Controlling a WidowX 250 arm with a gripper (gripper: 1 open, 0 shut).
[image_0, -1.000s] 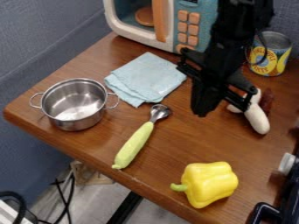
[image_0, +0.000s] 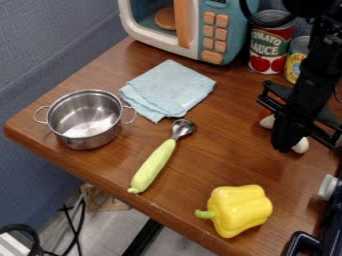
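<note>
My black gripper (image_0: 286, 130) is low at the right of the wooden table (image_0: 201, 150), over a white elongated object (image_0: 301, 144) with a reddish part beside it, both partly hidden by the gripper. Whether the fingers are open or shut is unclear. A silver pot (image_0: 84, 120), a spoon with a pale green handle (image_0: 183, 129), a folded blue cloth (image_0: 166, 88) and a yellow pepper (image_0: 241, 209) lie to its left and front.
A toy microwave (image_0: 223, 40) stands at the back, with a tomato sauce can (image_0: 269, 47) and a yellow can (image_0: 295, 62) near it. The table's middle is clear.
My gripper has moved right and lower, toward the white object. The tomato can and the table's middle are now uncovered.
</note>
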